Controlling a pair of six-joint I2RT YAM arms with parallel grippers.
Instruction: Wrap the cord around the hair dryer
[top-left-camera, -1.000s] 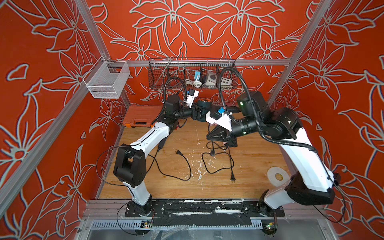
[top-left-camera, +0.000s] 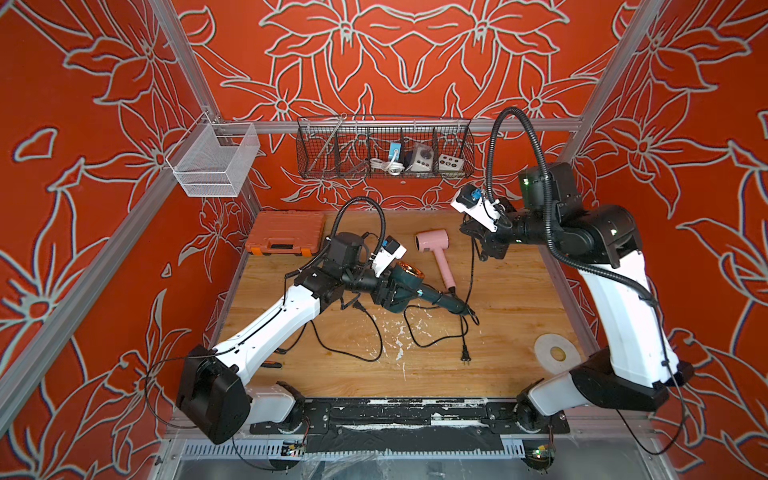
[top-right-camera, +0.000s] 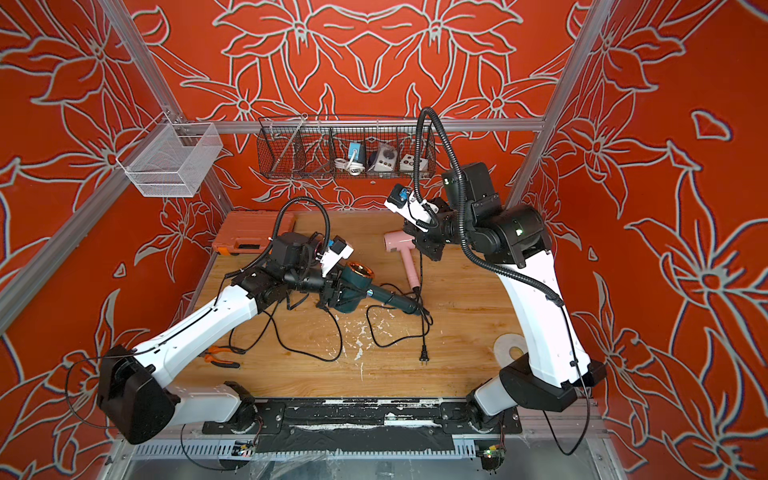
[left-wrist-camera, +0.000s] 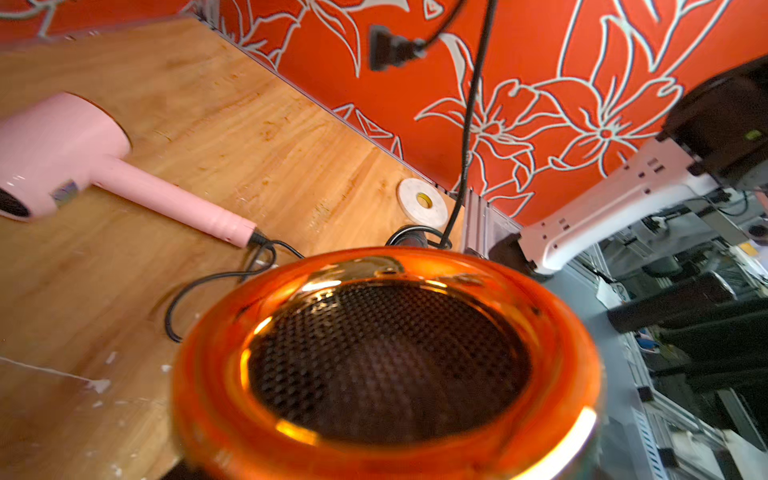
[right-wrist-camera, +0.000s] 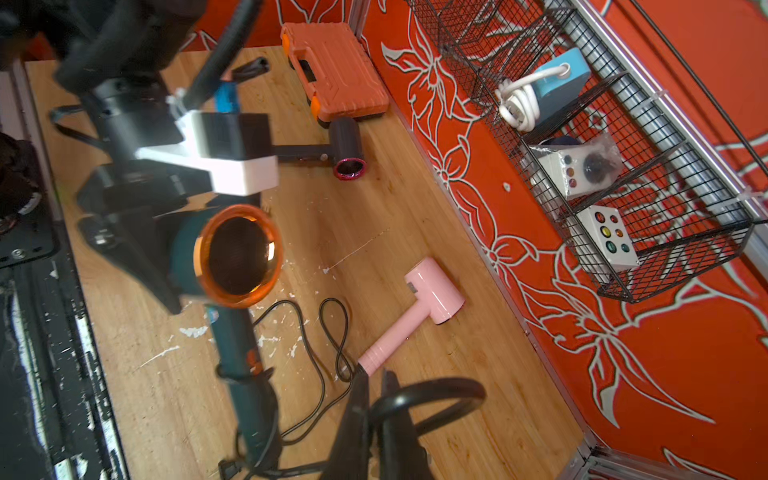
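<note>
My left gripper (top-right-camera: 336, 288) is shut on the teal hair dryer (right-wrist-camera: 232, 344), holding it at the head with the orange rim (left-wrist-camera: 384, 268) upward. Its handle slopes down to the right, with black cord looped round the lower end. My right gripper is raised right of the dryer, its fingers shut with black cord (right-wrist-camera: 436, 390) at the fingertips; whether the cord is pinched is hard to tell. A strand hangs down from it to the handle.
A pink hair dryer (top-left-camera: 432, 240) lies behind. An orange case (top-left-camera: 284, 232) and another dryer (right-wrist-camera: 345, 152) are at the back left. Loose cords lie on the table; a white roll (top-left-camera: 552, 352) is front right. A wire basket (top-left-camera: 384, 144) hangs on the back wall.
The left arm has lowered the teal dryer toward the front. The right gripper has risen and moved right, with cord now hanging below it.
</note>
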